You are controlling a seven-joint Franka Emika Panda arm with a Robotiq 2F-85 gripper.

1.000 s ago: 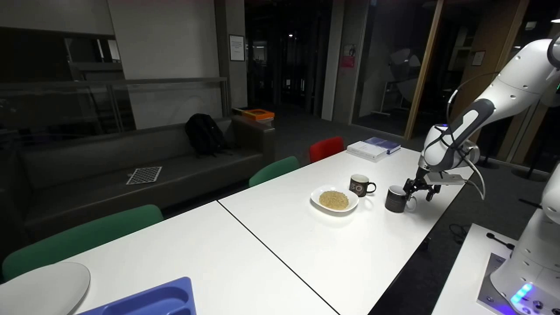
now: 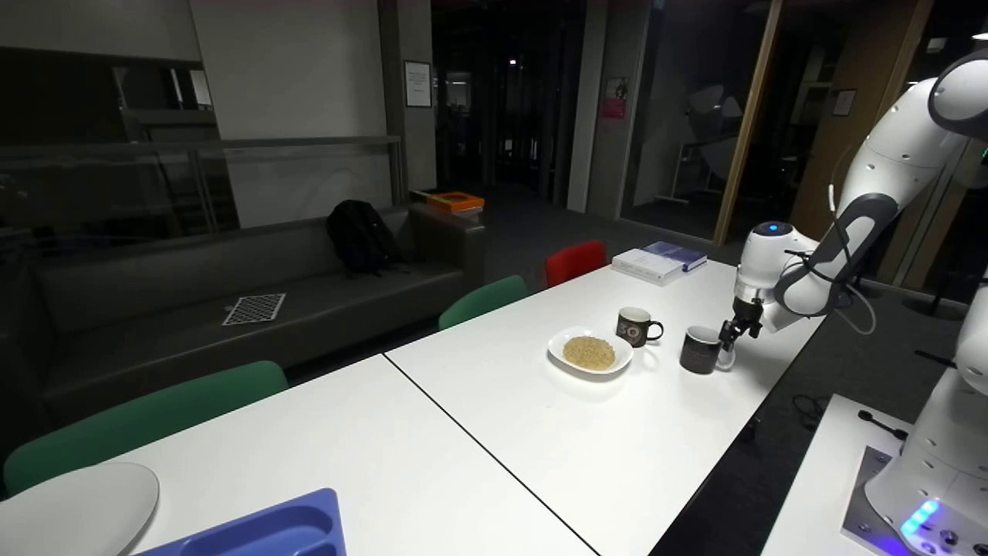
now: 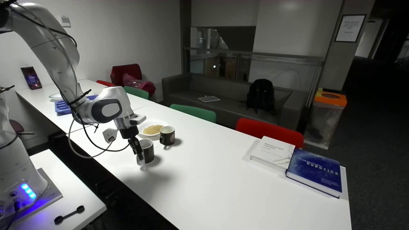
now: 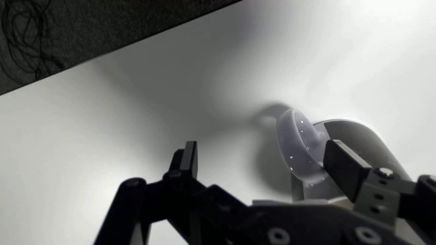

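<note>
A dark mug [image 2: 699,350] with a pale handle stands upright on the white table, near its front edge. My gripper [image 2: 737,335] is at the handle side of this mug. In the wrist view its fingers are wide apart. One of the fingers [image 4: 345,163] overlaps the mug's handle [image 4: 300,147] and body, while the other is off to the left over bare table. Whether any finger touches the mug cannot be told. Behind it stands a second dark mug [image 2: 634,327] with printing, beside a white plate [image 2: 556,344] of grain-like food [image 2: 589,352].
A white book [image 3: 272,154] and a blue book [image 3: 314,170] lie at the far end. At the opposite end are a blue tray [image 2: 278,528] and a pale round plate [image 2: 79,510]. Much of the table between is clear.
The wrist has turned and the gripper now points more downward beside the handle. Both mugs and the food plate appear unmoved.
</note>
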